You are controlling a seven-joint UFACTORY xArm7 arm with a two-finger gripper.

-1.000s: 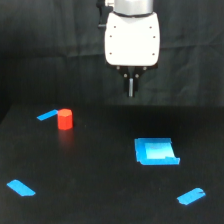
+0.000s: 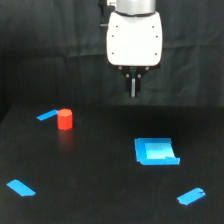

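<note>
A small red object (image 2: pixel 65 119) with a rounded or faceted outline stands on the dark table toward the left. To the right lies a blue-edged square (image 2: pixel 156 151) with a paler middle; whether it is a shallow tray or a taped patch is hard to make out. High over the back of the table, my gripper (image 2: pixel 133 95) points down from a white arm head, well apart from both. Its fingers look thin and close together, too small to tell open from shut. Nothing visible hangs from them.
Blue strips lie flat at the back left (image 2: pixel 48 115), front left (image 2: pixel 21 188) and front right (image 2: pixel 191 196), like markers on the table. The dark table's middle (image 2: pixel 100 165) is clear. A black curtain (image 2: pixel 45 55) hangs behind.
The arm head and gripper have shifted very slightly to the right in view. The red object, the blue square and the strips have stayed in place.
</note>
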